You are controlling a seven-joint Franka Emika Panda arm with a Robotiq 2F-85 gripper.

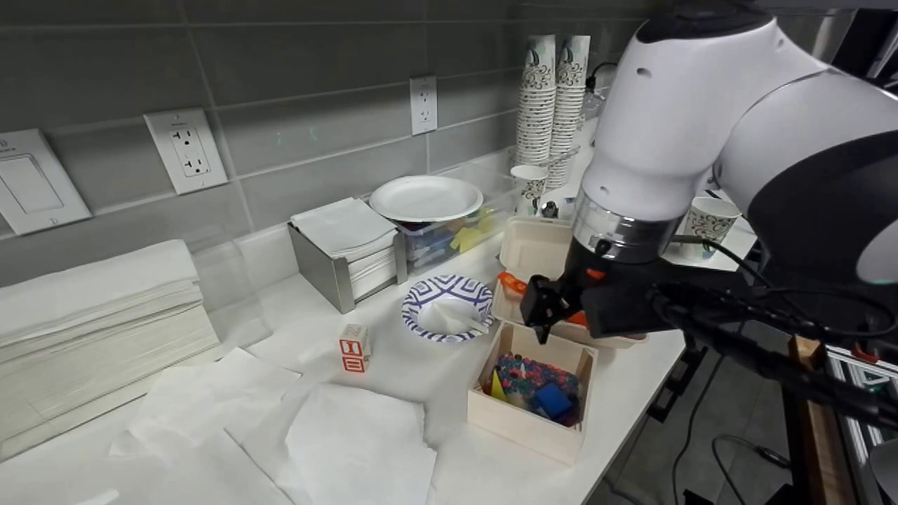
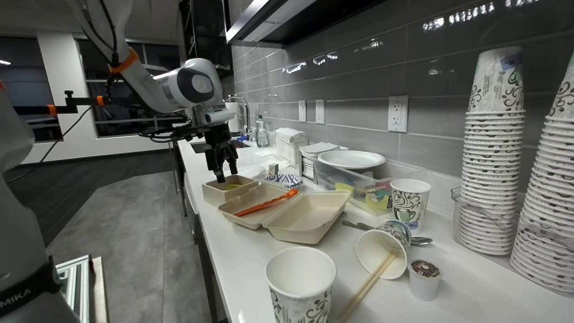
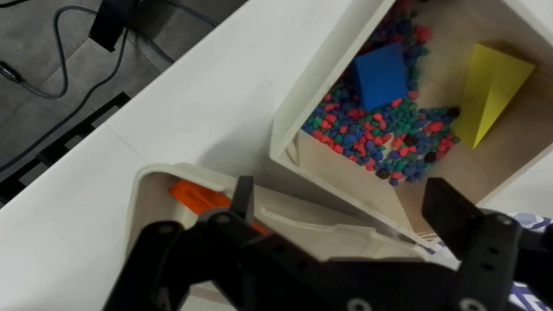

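My gripper is open and empty, its two fingers wide apart. It hangs above the takeout container and the near wall of a wooden box (image 3: 342, 189). Inside that box lie a blue block (image 3: 382, 76), a yellow wedge (image 3: 490, 90) and a layer of small red, green and blue pebbles (image 3: 373, 137). Beside the box, the open takeout container (image 2: 306, 218) holds an orange strip-like utensil (image 2: 266, 202). In the wrist view my fingers partly cover the container and the orange piece (image 3: 197, 196).
A patterned bowl (image 1: 421, 315) with white plastic cutlery stands behind the box, and lettered blocks (image 1: 354, 349) sit left of it. Paper sheets (image 1: 362, 450) cover the front counter. Cups (image 2: 301, 274), one tipped over, stand past the container. The counter edge drops off beside the box.
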